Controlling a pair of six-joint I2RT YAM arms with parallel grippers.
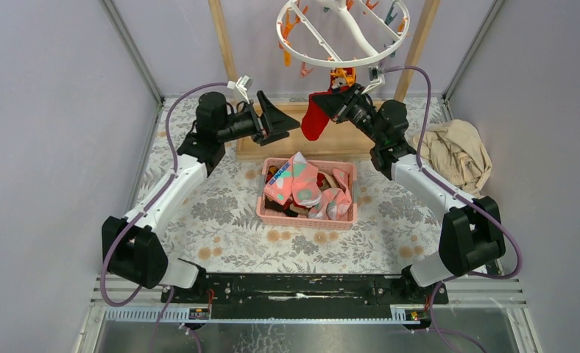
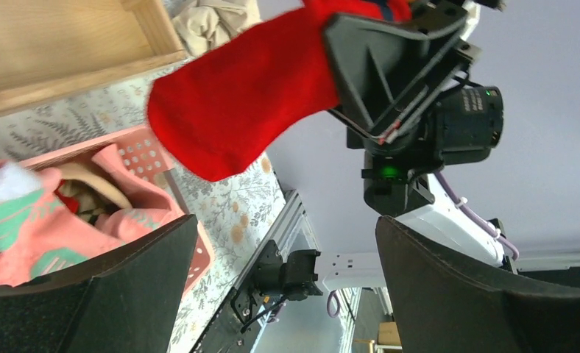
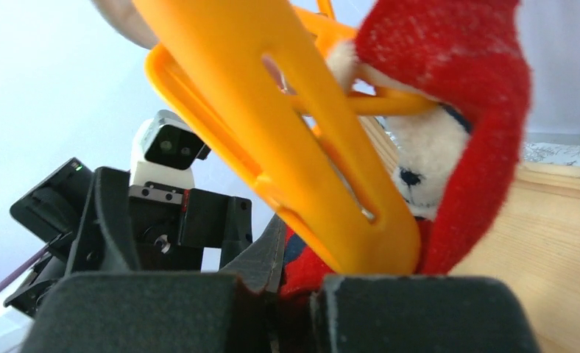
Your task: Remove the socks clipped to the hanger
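A red sock (image 1: 315, 118) with a bear face hangs below the white hanger ring (image 1: 294, 51), at orange clips (image 3: 324, 162). My right gripper (image 1: 336, 114) is shut on it, and the sock's toe swings leftward beneath the fingers. In the right wrist view the bear's muzzle (image 3: 427, 162) shows behind the clip; whether the clip still grips the fabric, I cannot tell. My left gripper (image 1: 271, 125) stands open to the left of the sock, holding nothing; in the left wrist view the sock (image 2: 235, 95) lies ahead of its fingers.
A pink basket (image 1: 265, 215) of socks and cloth sits below, in front of a wooden tray (image 1: 272, 151). A beige cloth (image 1: 453, 154) lies at the right. Other coloured clips hang around the ring. Patterned table surface is free either side of the basket.
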